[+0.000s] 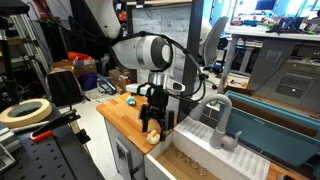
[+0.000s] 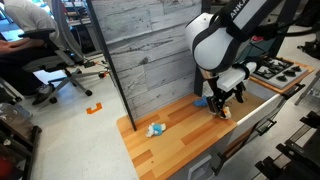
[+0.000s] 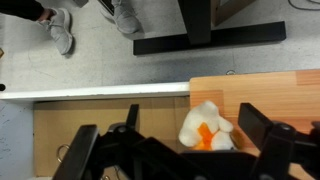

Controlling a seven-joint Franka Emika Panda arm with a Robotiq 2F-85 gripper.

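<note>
A small white-and-orange plush-like object lies on the wooden counter, near the edge beside the open drawer. My gripper is open just above it. In the wrist view the white-and-orange object shows between the fingers, nearer the right one, and its lower part is hidden by the gripper body. From the other side, the object appears right below the dark fingers. Whether a finger touches it I cannot tell.
An open drawer holding several small rings lies beside the counter. A white sink with a grey tap stands behind it. Blue items rest on the counter: one close behind the gripper, another, blue-and-white, farther along. Bare wood lies between them.
</note>
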